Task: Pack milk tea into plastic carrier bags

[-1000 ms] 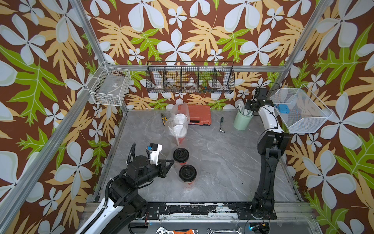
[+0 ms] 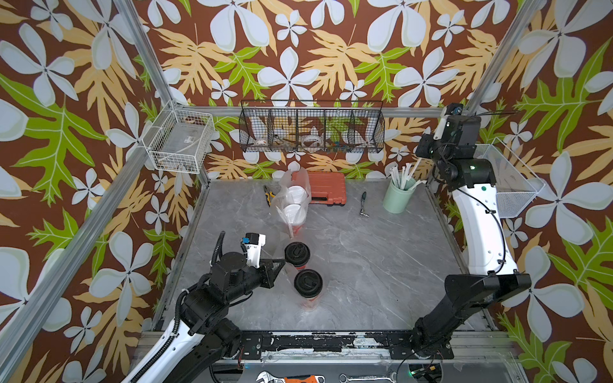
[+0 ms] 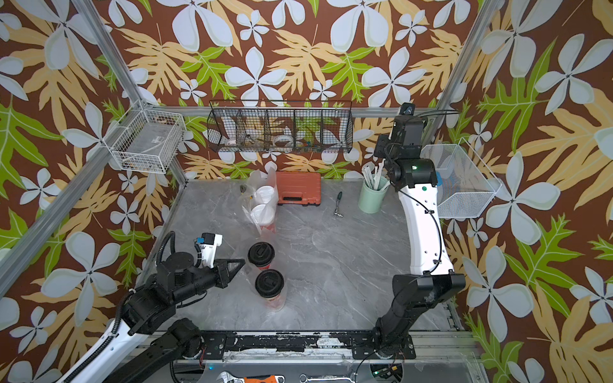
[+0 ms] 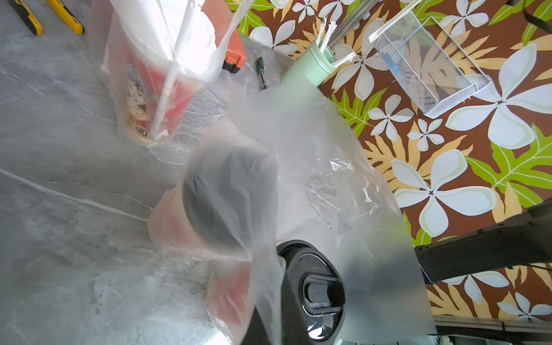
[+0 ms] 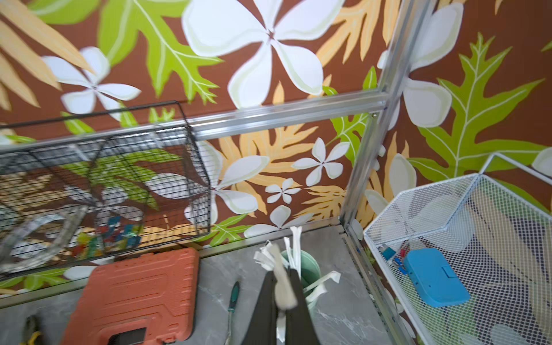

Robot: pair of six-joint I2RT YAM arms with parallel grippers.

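Note:
Two milk tea cups with black lids [image 2: 297, 254] [image 2: 308, 282] stand in the middle-left of the table, a clear plastic bag [image 4: 368, 224] around them. My left gripper [image 2: 279, 264] is beside the cups, shut on a fold of that bag, whose film runs between its fingers in the left wrist view. Over the green straw cup [image 2: 397, 198] at the back right, my right gripper is shut on a paper-wrapped straw [image 5: 281, 276], blurred between its fingertips. More wrapped straws [image 5: 296, 247] stand inside the green cup.
A bag with white-lidded cups [image 2: 294, 203] stands behind, near a red case [image 2: 327, 188], pliers [image 2: 269, 196] and a small tool [image 2: 363, 204]. Wire baskets [image 2: 311, 131] hang on the back wall; a white mesh basket [image 2: 507, 185] is at right. Table centre-right is clear.
My right arm has risen and stretched up from the straw cup, a straw tilting up from the cup toward its gripper. The left arm and the cups have stayed put.

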